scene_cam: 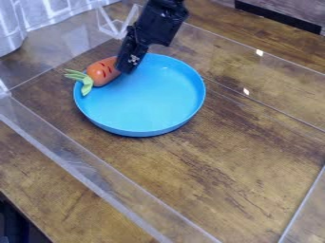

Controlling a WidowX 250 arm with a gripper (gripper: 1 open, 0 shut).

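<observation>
A blue round plate (146, 104) lies on the wooden table. An orange toy carrot (101, 71) with pale green leaves rests at its left rim, leaves toward the front left. The dark gripper (127, 63) comes down from the top, low at the plate's back left, at the carrot's narrow end. It looks shut; whether it touches the carrot is unclear, and I see nothing clearly held in it.
Bare wooden table (229, 180) spreads to the right and front of the plate. A clear plastic edge runs along the left, and a crumpled translucent item is at the top left corner.
</observation>
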